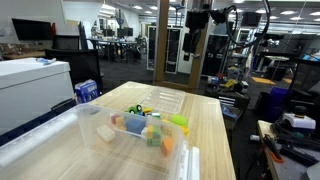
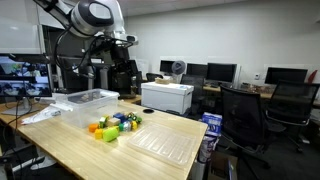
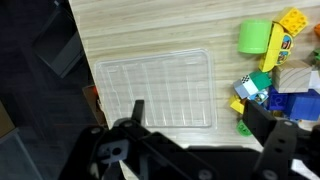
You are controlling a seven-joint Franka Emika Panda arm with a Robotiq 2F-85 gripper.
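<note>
High above the table hangs my gripper, open, with nothing between its fingers. Below it, in the wrist view, lies a clear flat tray or lid (image 3: 165, 85) on the wooden table. To the right in that view are several colourful blocks, among them a green cylinder (image 3: 254, 37), a yellow piece (image 3: 277, 47), a wooden cube (image 3: 291, 76) and a blue block (image 3: 303, 105). A clear plastic bin (image 1: 130, 140) stands near the camera in exterior view 1, partly in front of the blocks.
A blue box (image 1: 87, 91) stands by the table's edge, near a white cabinet (image 1: 35, 92). Exterior view 2 shows bare wood (image 2: 80, 143) at the table's front. Office chairs (image 2: 240, 120) stand beyond the table.
</note>
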